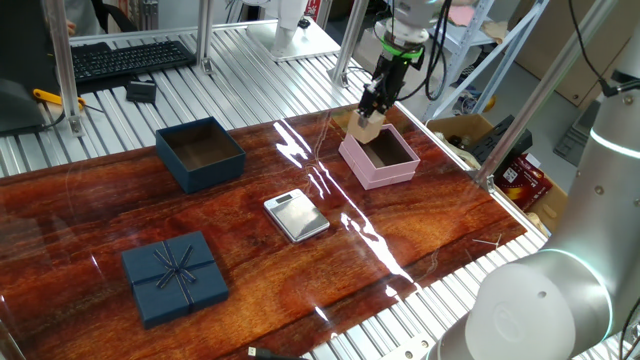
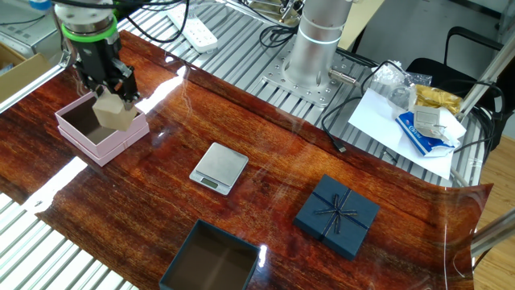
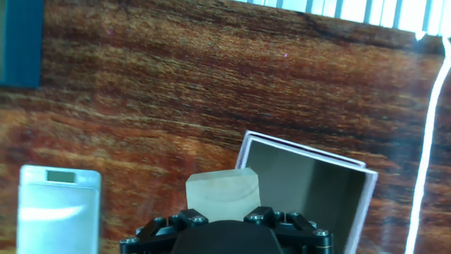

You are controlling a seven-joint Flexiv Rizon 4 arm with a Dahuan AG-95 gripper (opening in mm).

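Observation:
A pale wooden-looking block (image 1: 366, 129) hangs from my gripper (image 2: 114, 90), which is shut on it. The block overlaps the far-left rim of the open pink box (image 1: 381, 178) in exterior view 1. From exterior view 2, the block (image 2: 114, 113) appears over the opening of the pink box (image 2: 102, 153); whether it touches the rim, I cannot tell. In the wrist view, the block (image 3: 223, 194) shows just beyond the fingers, beside the left edge of the box (image 3: 310, 176). The inside of the box that shows looks empty.
A silver scale (image 1: 296, 216) lies mid-table with nothing on it. An open dark blue box (image 1: 200, 157) and a blue lid with a bow (image 1: 176, 278) stand farther off. Bare wood-patterned surface separates them. A white power strip (image 2: 193, 31) lies behind the table sheet.

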